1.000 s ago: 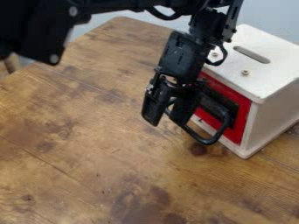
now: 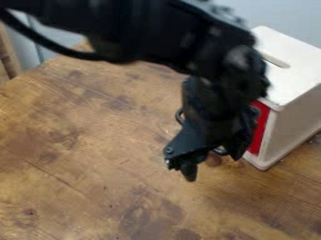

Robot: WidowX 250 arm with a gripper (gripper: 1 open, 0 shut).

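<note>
The black arm comes in from the top left and ends in my gripper (image 2: 197, 159), which hangs low over the wooden table in front of a white box (image 2: 290, 95) with a red front (image 2: 258, 131). The arm and gripper cover much of the box's front. The gripper is open, as far as its blurred fingers show; I see nothing held in it.
The wooden table (image 2: 75, 169) is bare to the left and in front. A pale wall stands behind, and a post is at the far left edge. The white box takes up the right side.
The arm has swung and turned, its upper part now reaching across the top left. The gripper now covers more of the box's red front, with its fingers lower and more bunched in view.
</note>
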